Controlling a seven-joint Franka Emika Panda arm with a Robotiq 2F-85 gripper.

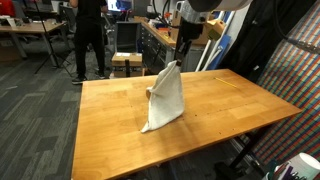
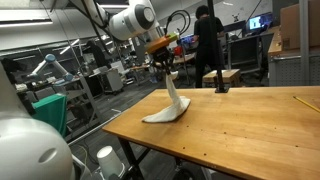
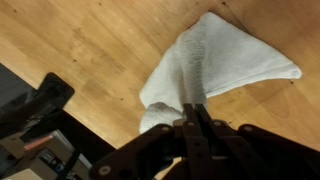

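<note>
A white cloth (image 1: 165, 98) is pinched and stretched upward from the wooden table, its lower end still lying on the tabletop. In exterior view 2 the cloth (image 2: 175, 104) rises in a narrow peak to my gripper (image 2: 164, 64), which hangs well above the table. The wrist view shows the cloth (image 3: 238, 62) spread below, with a fold running up to the gripper. The fingers are shut on this fold. Dark gripper parts cover the lower part of that view.
The wooden table (image 1: 105, 125) is mostly bare around the cloth. A thin yellow stick (image 2: 306, 102) lies near one table edge. A person (image 1: 88, 35) stands beyond the far side. A white cup-like object (image 2: 108, 158) is beside the near edge.
</note>
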